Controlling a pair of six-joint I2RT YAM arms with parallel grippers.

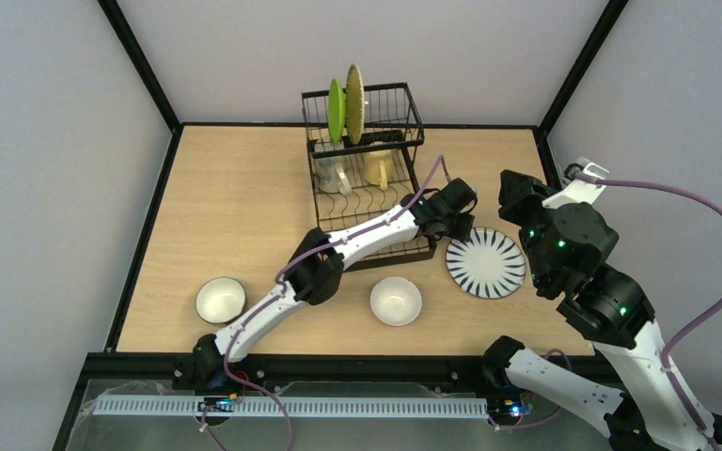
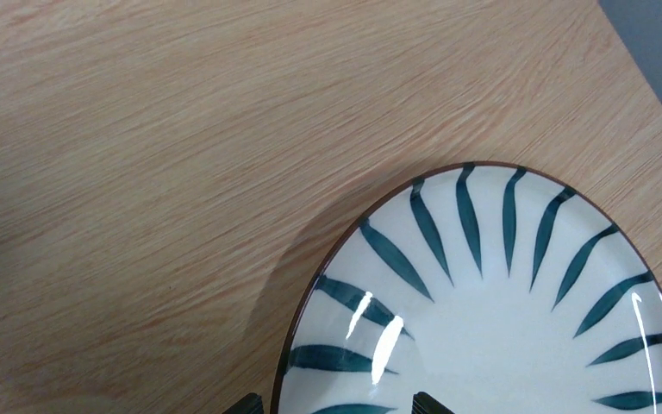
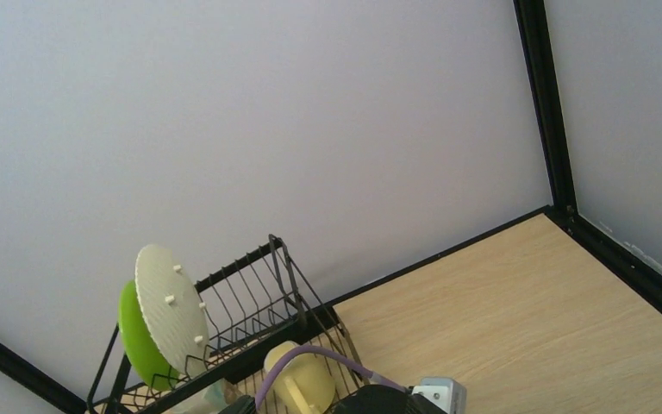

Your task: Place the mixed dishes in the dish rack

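Note:
The black wire rack (image 1: pixel 331 225) holds a green plate (image 1: pixel 335 111), a pale plate (image 1: pixel 355 99), a clear mug (image 1: pixel 331 172) and a yellow mug (image 1: pixel 377 167). My left gripper (image 1: pixel 463 225) hangs over the back edge of a blue-striped plate (image 1: pixel 485 272); its open fingertips show at the bottom of the left wrist view, by the rim. A white bowl (image 1: pixel 396 302) sits at front centre and a smaller white dish (image 1: pixel 219 301) at front left. My right gripper (image 1: pixel 517 193), open by the look of its spread tips in the right wrist view, is raised at the table's right.
The table (image 1: pixel 197 197) is clear on the left behind the small dish and at the back right. Walls enclose the sides and back, with black frame bars along the edges.

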